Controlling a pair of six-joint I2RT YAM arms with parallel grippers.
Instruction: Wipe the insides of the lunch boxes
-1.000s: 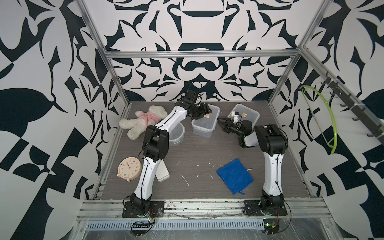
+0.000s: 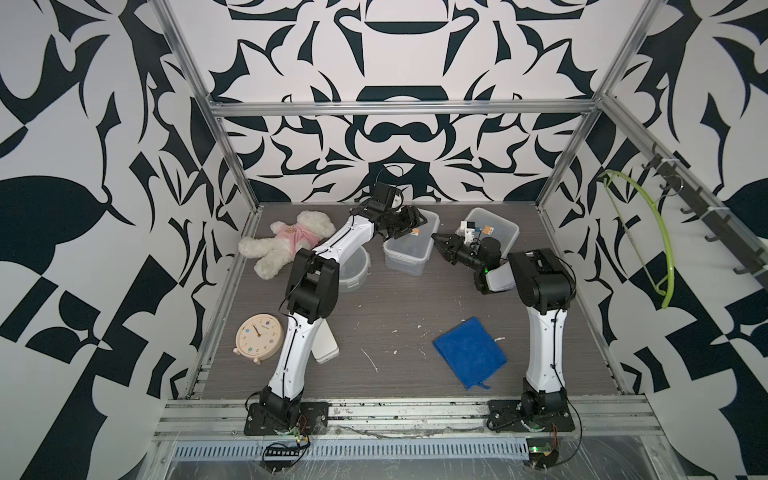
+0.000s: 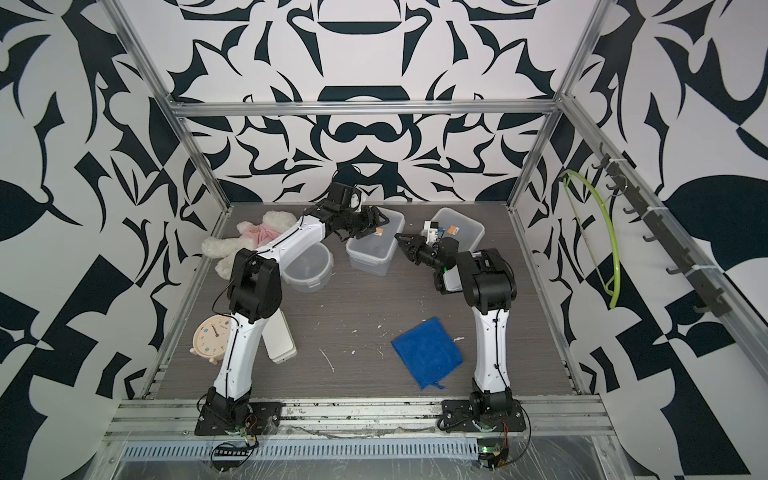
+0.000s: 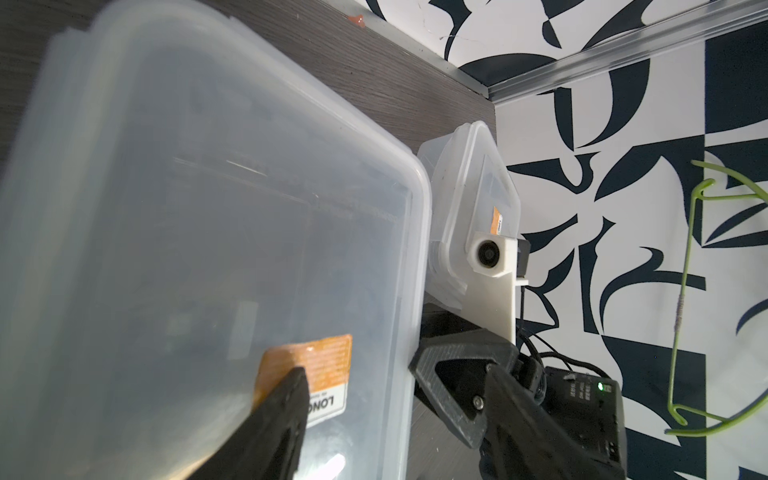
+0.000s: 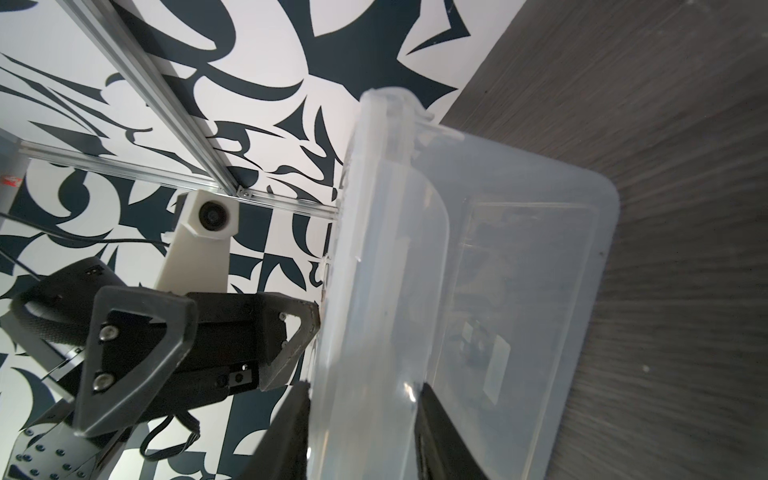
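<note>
The middle lunch box (image 2: 409, 260) is clear plastic with an orange sticker on it. My left gripper is over its top, with its fingers (image 4: 284, 416) apart and nothing seen held. At the box's right side is my right gripper, its fingers (image 5: 436, 424) spread around the view of the box's rim; contact cannot be told. Behind my right arm stands another clear lunch box (image 2: 502, 230) with a similar sticker. A round clear tub (image 2: 354, 277) is partly hidden by my left arm. The blue cloth (image 2: 469, 352) lies flat at the front right.
A white plush bear (image 2: 276, 254) lies at the back left. A round clock (image 2: 259, 337) and a white case (image 2: 325, 344) are at the front left. Table (image 2: 392, 320) with the blue cloth and small white scraps on it lies between the arms. A green hanger (image 2: 662, 240) hangs on the right wall.
My right gripper has shifted slightly left toward the middle box over the last second. The left arm has barely moved, and the boxes and cloth stay put.
</note>
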